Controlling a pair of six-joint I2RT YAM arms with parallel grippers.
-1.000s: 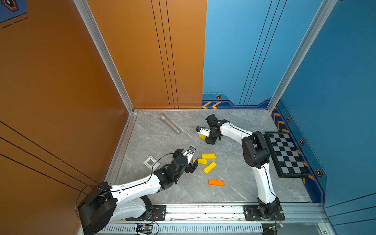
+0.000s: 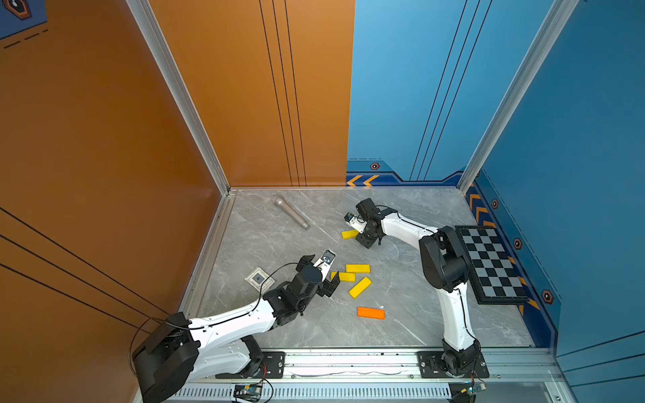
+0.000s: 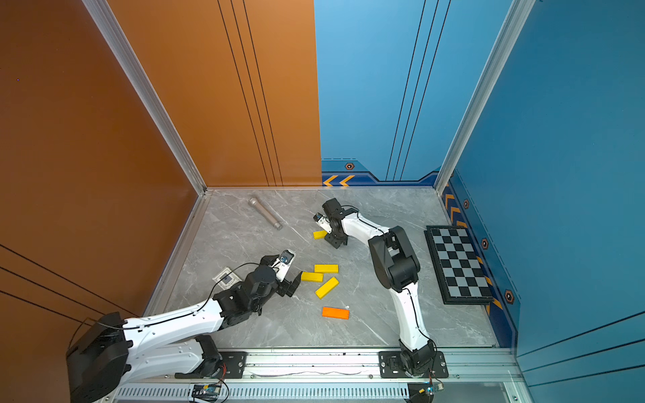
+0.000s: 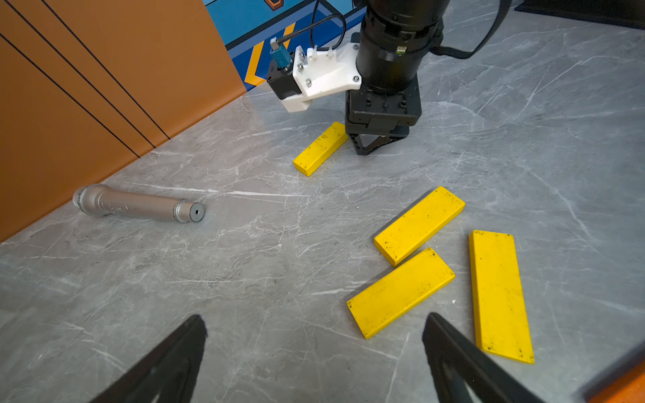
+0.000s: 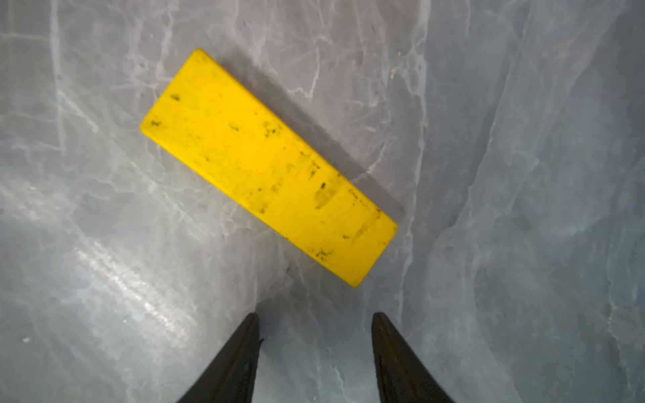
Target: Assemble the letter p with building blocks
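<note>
One yellow block (image 5: 268, 168) lies flat on the table beyond my right gripper, whose fingers stand apart with only bare table between them. In the top left view that right gripper (image 2: 368, 239) is low at the back, close to the right of this block (image 2: 349, 234). Three more yellow blocks lie near the middle: a back block (image 4: 420, 225), a left block (image 4: 401, 292) and a slanted block (image 4: 500, 295). My left gripper is open, empty, to the left of them. An orange block (image 2: 371, 313) lies nearer the front.
A microphone (image 2: 292, 213) lies at the back left. A small white square item (image 2: 259, 278) sits partly behind the left arm. The checkered board (image 2: 493, 262) stands along the right side. Open table lies between the yellow blocks and that board.
The right gripper has shifted and turned slightly to the right. The back yellow block's angle has changed, and more of it shows now. The left arm has stayed still.
</note>
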